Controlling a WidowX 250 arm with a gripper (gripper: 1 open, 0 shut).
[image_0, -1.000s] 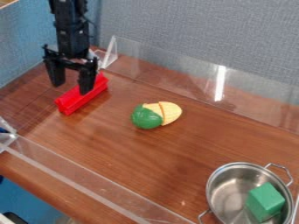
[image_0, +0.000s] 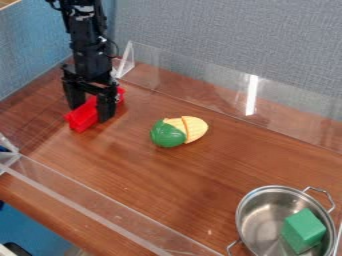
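Observation:
My black gripper (image_0: 88, 98) is down over a red block (image_0: 82, 117) at the back left of the wooden table, its fingers open and around the block, which they partly hide. To the right lie a green and pale yellow vegetable-like object (image_0: 179, 132) and, at the lower right, a steel pot (image_0: 259, 212) with a green block (image_0: 303, 231) inside.
Clear panels edge the wooden table (image_0: 160, 190) at the back and front left. The middle and front of the table are free. A white object (image_0: 7, 155) is cut off at the left edge.
My gripper has moved down onto the red block and slightly to the right. The other objects have stayed in place.

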